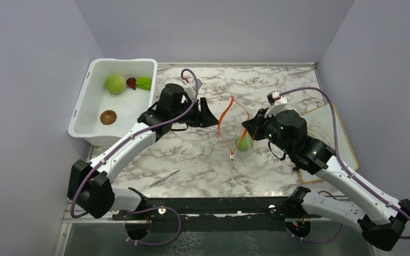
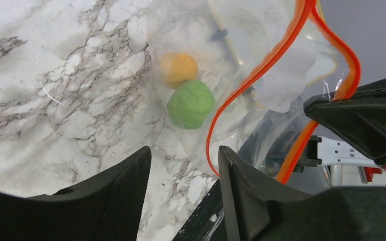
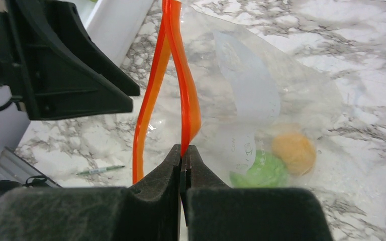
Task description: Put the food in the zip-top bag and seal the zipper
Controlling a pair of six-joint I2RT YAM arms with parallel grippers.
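Observation:
The clear zip bag with orange zipper edges [image 1: 222, 117] is raised at the table's centre, a green ball [image 2: 191, 104] and an orange one [image 2: 178, 69] inside it. My right gripper [image 1: 248, 128] is shut on the orange rim of the bag. My left gripper [image 1: 212, 121] stands open just left of the rim, nothing visible between its fingers.
A white bin [image 1: 85, 101] with cabbage, brown and red items and green leaves is at back left. A pen [image 1: 164, 178] lies at front left; a gold-edged board [image 1: 332, 154] is at the right. The back middle is clear.

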